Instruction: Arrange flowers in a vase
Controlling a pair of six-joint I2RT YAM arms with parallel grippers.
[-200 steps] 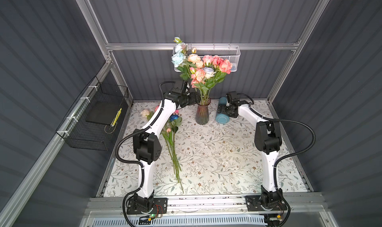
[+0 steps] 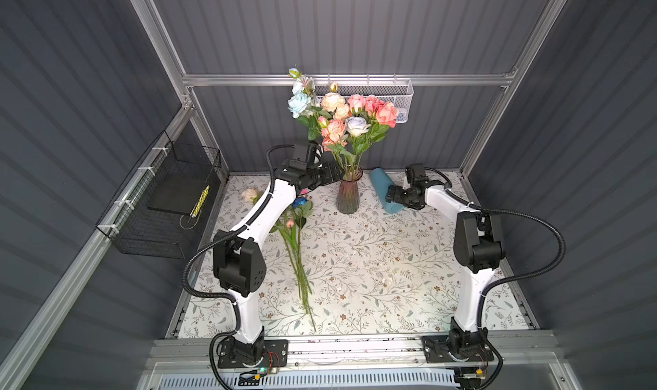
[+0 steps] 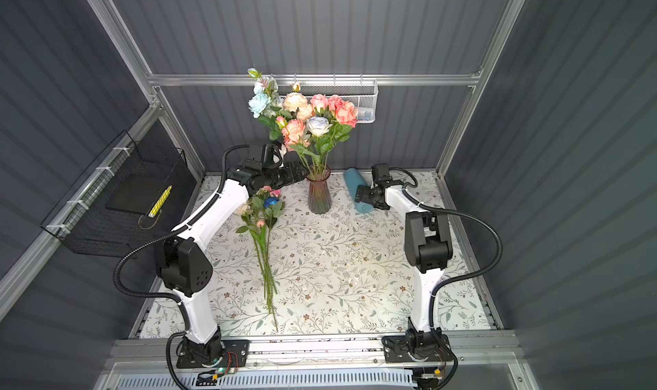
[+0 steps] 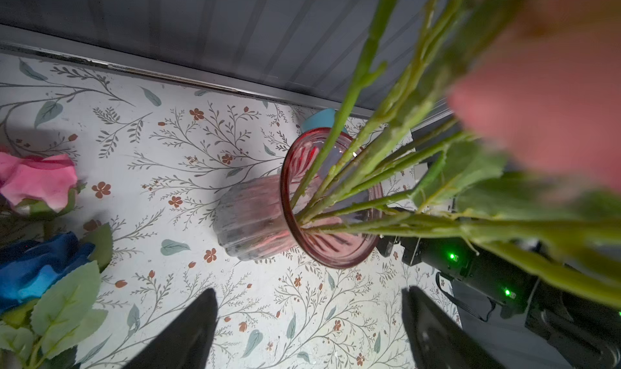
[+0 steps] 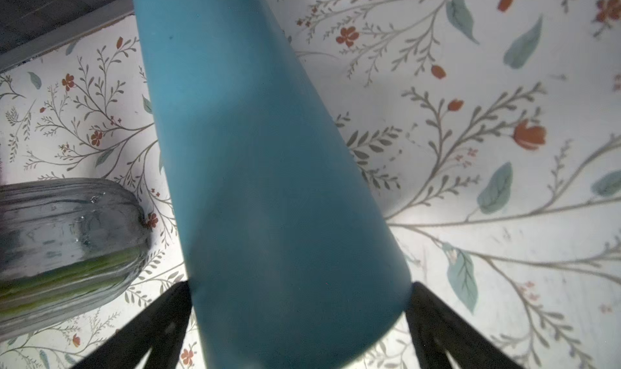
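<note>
A ribbed glass vase (image 2: 347,199) stands at the back centre, holding a bouquet (image 2: 356,119) of pink, peach and pale blue roses. My left gripper is open just left of the vase's neck, facing the stems, with nothing between its fingertips. A teal cylinder (image 5: 265,162) lies on its side right of the vase; my right gripper is open around its near end. Loose flowers (image 2: 295,253) lie at the left, including blue and pink roses.
A black wire basket (image 2: 164,225) hangs on the left wall, a white mesh basket (image 2: 402,102) at the back. The middle of the patterned table (image 2: 376,273) is clear.
My right arm has shifted around the teal cylinder, whose lie has turned slightly. My left arm has moved a little left, and the pale blue roses lean further left.
</note>
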